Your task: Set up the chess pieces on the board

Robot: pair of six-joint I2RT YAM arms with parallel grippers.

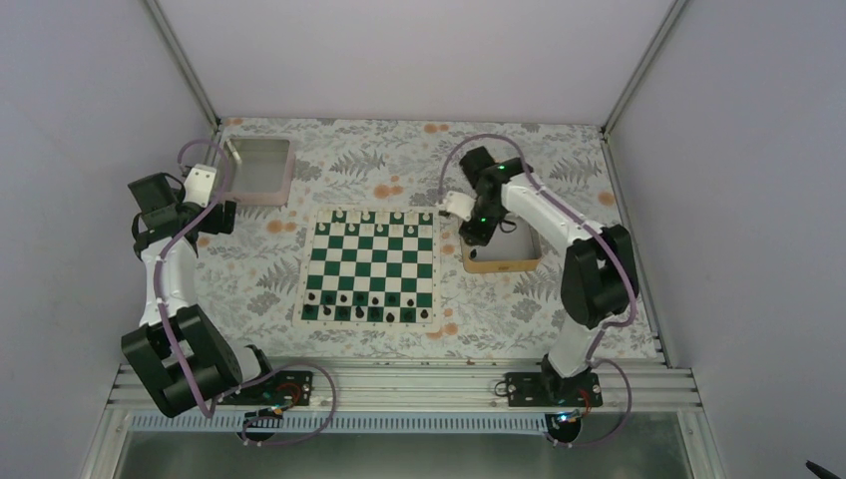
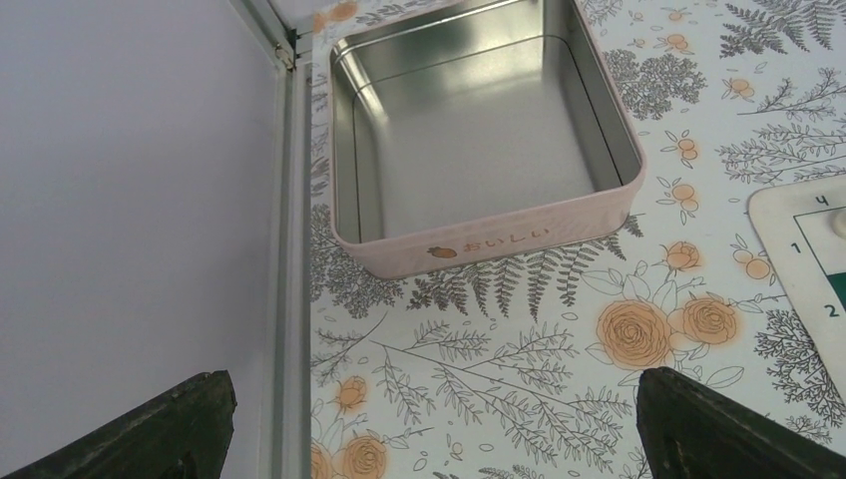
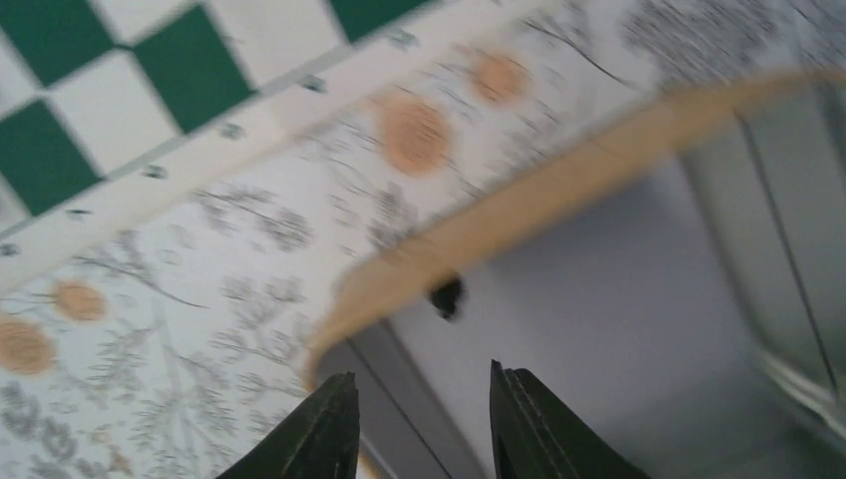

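Note:
The chessboard [image 1: 369, 261] carries white pieces along its far rows and dark pieces along its near rows. My right gripper [image 1: 469, 232] is over the tan tin [image 1: 499, 266]. In the blurred right wrist view a dark piece [image 3: 446, 297] lies in that tin near a corner, beyond my part open fingertips [image 3: 424, 389], apart from them. My left gripper [image 1: 221, 218] stands open at the left edge, beside the pink tin [image 2: 489, 235], with nothing between its fingers.
The pink tin at the back left looks empty. The table is clear between the tins behind the board and in front of the tan tin.

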